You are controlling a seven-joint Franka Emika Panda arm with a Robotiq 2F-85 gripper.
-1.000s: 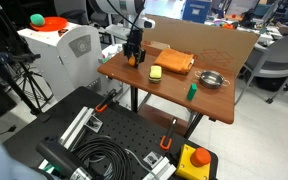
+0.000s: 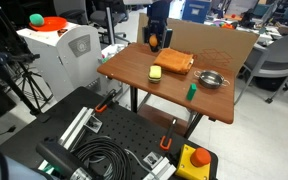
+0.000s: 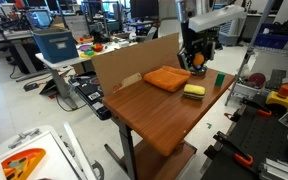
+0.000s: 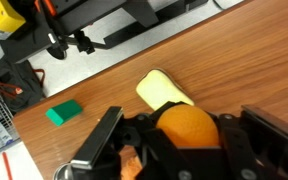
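Observation:
An orange ball-like object (image 4: pixel 187 127) is held between the dark fingers of my gripper (image 2: pixel 154 44), which is shut on it. In exterior view 2 the orange object (image 3: pixel 198 60) hangs above the table, clear of its top. Below and nearer the front edge, a yellow sponge-like block (image 2: pixel 155 72) lies on the wooden table (image 2: pixel 124 66). Behind it is an orange cloth or tray (image 2: pixel 174 61). From the wrist, the yellow block (image 4: pixel 162 89) shows just beyond the held object, whose underside is hidden.
To the right stands a metal pot (image 2: pixel 213 79), and a small green block (image 2: pixel 191 91) is near the front edge. A brown panel (image 2: pixel 214 45) rises behind the table. The left part of the tabletop is bare.
My gripper has lifted the orange object off the left part of the table and carried it rightward, toward the orange cloth. The things on the table have stayed put.

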